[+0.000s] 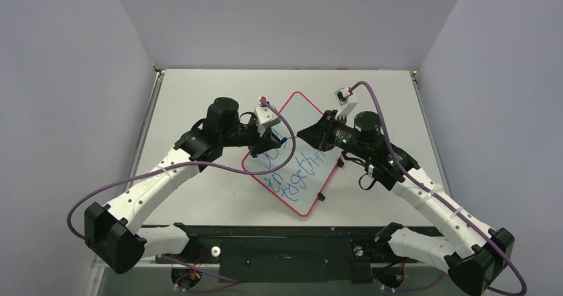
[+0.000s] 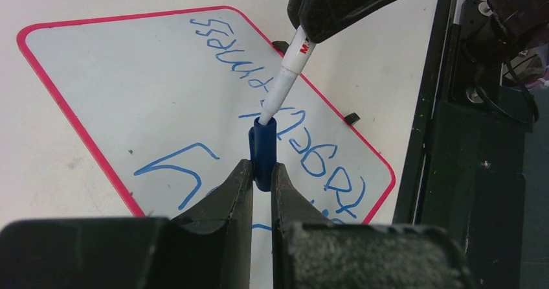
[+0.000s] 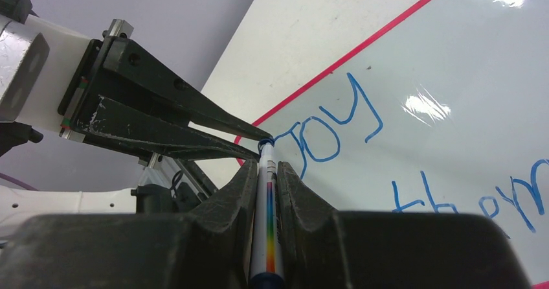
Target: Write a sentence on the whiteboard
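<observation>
The whiteboard (image 1: 300,112), white with a red rim, lies at an angle on the table and bears blue handwriting (image 2: 316,162). In the left wrist view my left gripper is shut on a dark blue cap (image 2: 264,148). A white marker (image 2: 287,75) slants down to the cap's mouth, its narrow end touching or just inside it; how deep, I cannot tell. My right gripper is shut on this marker's body, which has a rainbow stripe in the right wrist view. Both grippers face each other above the board, the left (image 1: 281,142) and the right (image 1: 303,135).
Small black clips (image 1: 321,196) sit along the board's lower right edge. Bare table (image 1: 192,100) surrounds the board, with grey walls (image 1: 285,17) at the back and sides. Purple cables (image 1: 232,170) loop along both arms.
</observation>
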